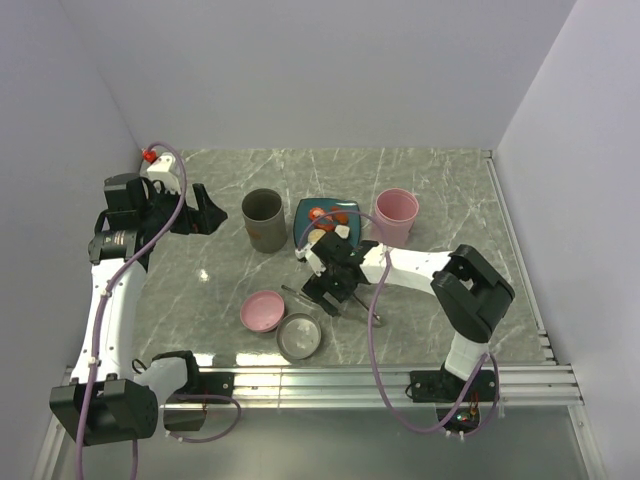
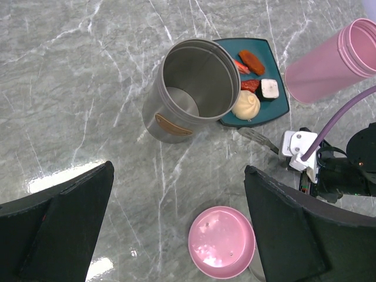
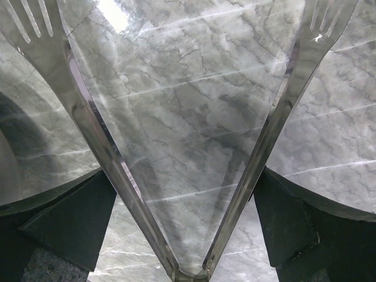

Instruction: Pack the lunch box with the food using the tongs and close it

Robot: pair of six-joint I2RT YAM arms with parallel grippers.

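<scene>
My right gripper is open, low over metal tongs with fork-shaped ends; the tongs' arms (image 3: 132, 194) cross between and beside its fingers in the right wrist view. My left gripper hangs open and empty at the left, above the counter. A teal tray (image 2: 268, 117) holds several food items, including a bun (image 2: 247, 106). A grey canister (image 1: 265, 230) stands left of the tray, a pink cup (image 1: 397, 208) right of it. A pink dish (image 1: 262, 310) and a grey dish (image 1: 298, 336) lie at the front.
Walls enclose the marble counter (image 1: 450, 180) at back and sides. The back right and the left middle are clear. A metal rail (image 1: 300, 376) runs along the front edge.
</scene>
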